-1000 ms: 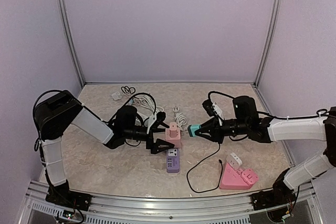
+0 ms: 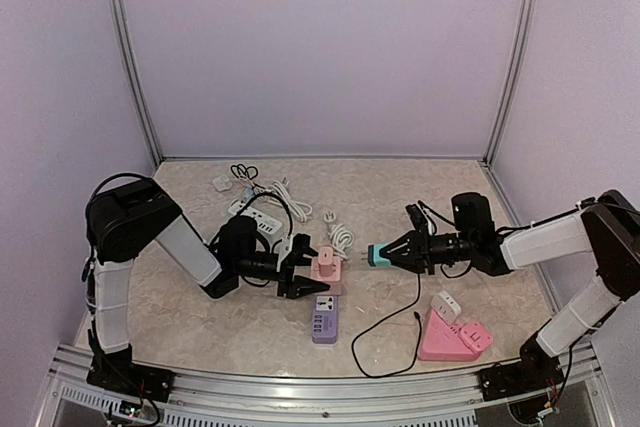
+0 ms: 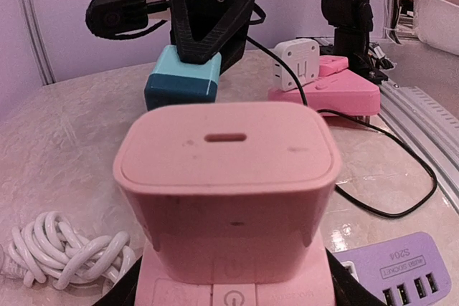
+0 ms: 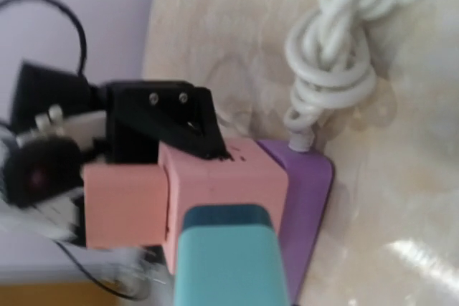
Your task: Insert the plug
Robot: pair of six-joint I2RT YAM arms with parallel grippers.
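Observation:
A pink and purple power strip has a pink block at its far end and a purple part nearer the front. My left gripper is shut on the pink end; in the left wrist view the pink block fills the middle and mostly hides the fingers. A teal plug is in my right gripper, its prongs pointing left, a small gap from the pink block. In the right wrist view the teal plug hides the right fingers and overlaps the pink block.
A pink power strip carrying a white plug lies at the front right. A black cable loops in front of the right gripper. Coiled white cord lies behind the held strip, with a white strip further left.
The held strip has shifted slightly left and toward the front after a small rightward move. My right gripper has moved a little right and toward the front with the teal plug, its wrist changing angle.

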